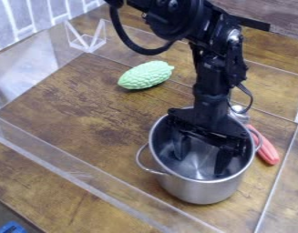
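Note:
My black gripper (pixel 210 144) reaches down into a steel pot (pixel 194 187) with a wire handle at the lower right of the camera view. Its fingers stand open inside the pot, partly hidden by the rim and the dark gripper body. Whether anything lies in the pot between them is hard to tell.
A pale green bumpy vegetable (pixel 145 75) lies at the upper middle. A red object (pixel 267 150) lies just right of the pot, near a small metal item behind it. The wooden surface (pixel 66 118) left of the pot is clear. Clear plastic edging runs along the left.

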